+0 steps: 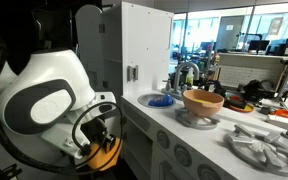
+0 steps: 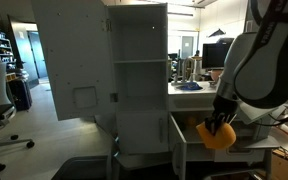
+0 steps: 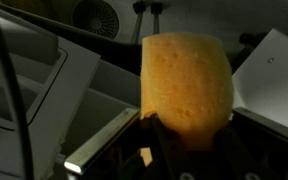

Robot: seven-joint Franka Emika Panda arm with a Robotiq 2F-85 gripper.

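Observation:
An orange object [image 3: 187, 85], seemingly a sponge, fills the middle of the wrist view. My gripper is shut on it, with dark fingers against its near side; the exact contact is in shadow. In exterior view 2 the orange object [image 2: 215, 135] hangs tilted under my gripper [image 2: 216, 121], in front of the counter and over an open drawer [image 2: 194, 151]. In exterior view 1 the arm partly hides the orange object [image 1: 104, 154].
An orange-brown bowl [image 1: 202, 101] rests on the stove top, with a blue item [image 1: 161, 101] by the sink [image 1: 171, 104]. A tall white cabinet [image 1: 145, 48] stands behind. Stove knobs [image 1: 182, 156] line the counter front.

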